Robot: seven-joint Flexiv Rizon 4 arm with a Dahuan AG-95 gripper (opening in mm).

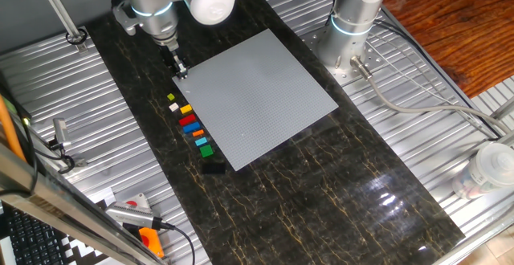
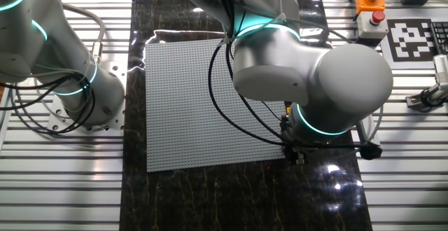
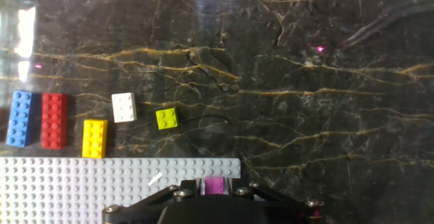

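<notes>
At the corner of the grey baseplate [image 1: 257, 96] nearest the row of bricks, my gripper [image 1: 182, 74] points down, low over the plate. A small purple brick [image 3: 214, 184] shows between its fingers in the wrist view, and the fingers are shut on it. Whether the brick touches the plate's studs cannot be made out. Off the plate's edge lie a lime brick [image 3: 167, 119], a white brick [image 3: 124, 107], a red brick [image 3: 53, 121] and a blue brick [image 3: 19, 119]. The yellow brick [image 3: 95, 138] sits right by that edge.
Further along the row are an orange brick [image 1: 198, 133], a cyan brick [image 1: 201, 142], a green brick [image 1: 206, 151] and a black piece [image 1: 214, 169]. The baseplate's surface is bare apart from a small white mark. The base of my own arm [image 1: 345, 32] stands beyond the plate.
</notes>
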